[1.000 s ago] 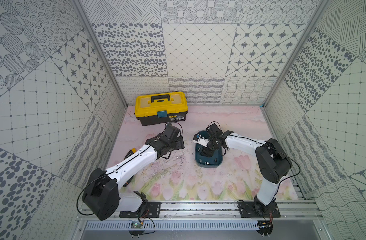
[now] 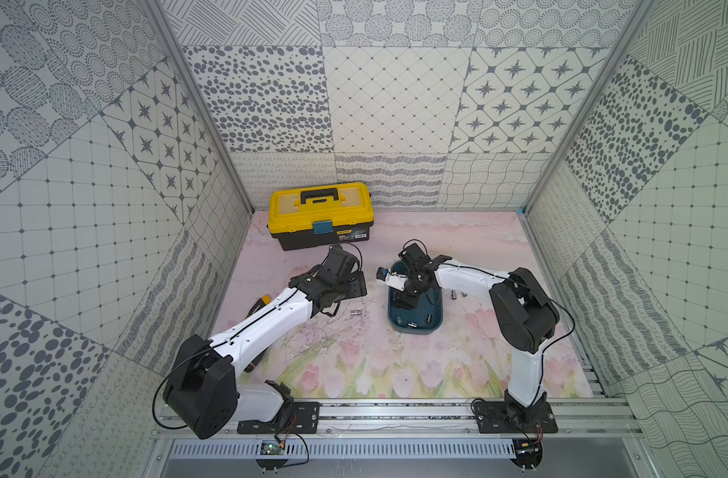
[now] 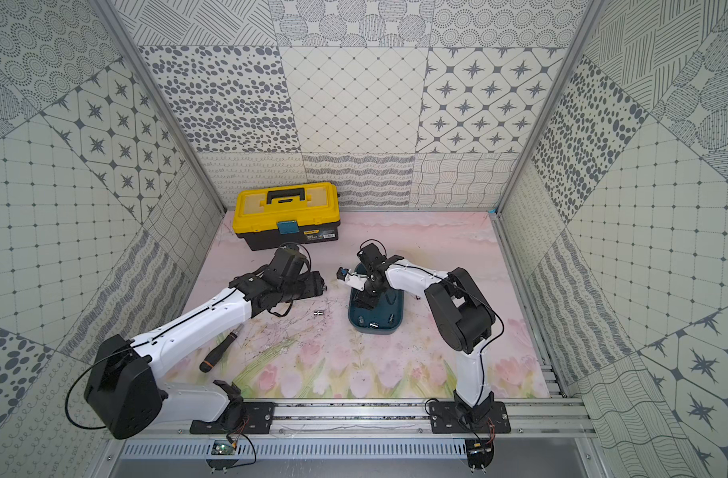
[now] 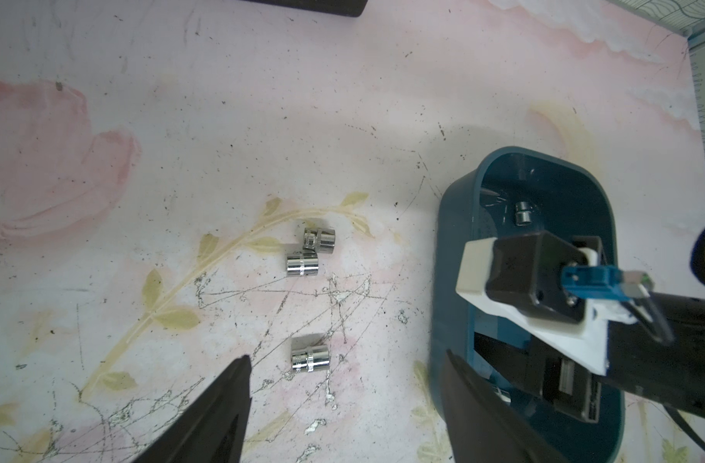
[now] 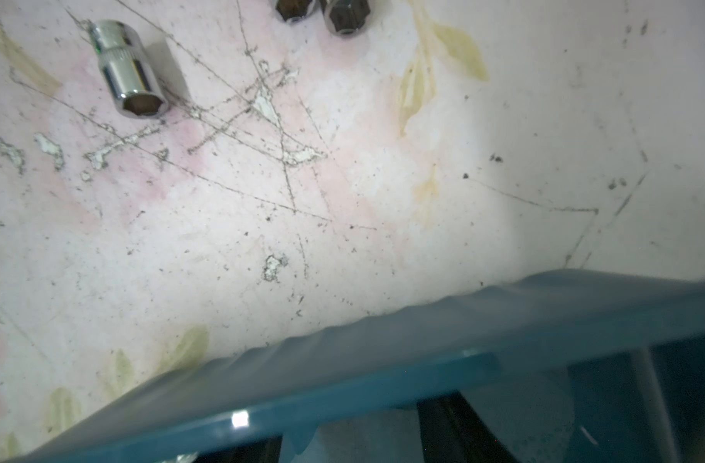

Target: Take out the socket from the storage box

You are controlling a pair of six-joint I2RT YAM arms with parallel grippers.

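Note:
The dark teal storage box (image 2: 415,328) stands right of the table's middle. Inside it are several small metal sockets, among them one near its front wall (image 2: 412,325) and one near its far end (image 4: 523,213). My right gripper is open over the box, its fingers (image 5: 452,432) reaching below the rim in the right wrist view. No socket shows between them. My left gripper hangs open over the table left of the box. Beneath it, a socket (image 4: 310,359) and a close pair of sockets (image 4: 302,264) lie on the table.
A yellow and black toolbox (image 2: 321,215) stands at the back left. A dark-handled tool (image 3: 218,352) lies at the left, partly behind the left arm. Small metal pieces (image 2: 454,294) lie right of the box. The front of the table is clear.
My right arm has shifted slightly to the left over the box. The left arm, the box and the sockets in sight have stayed in place.

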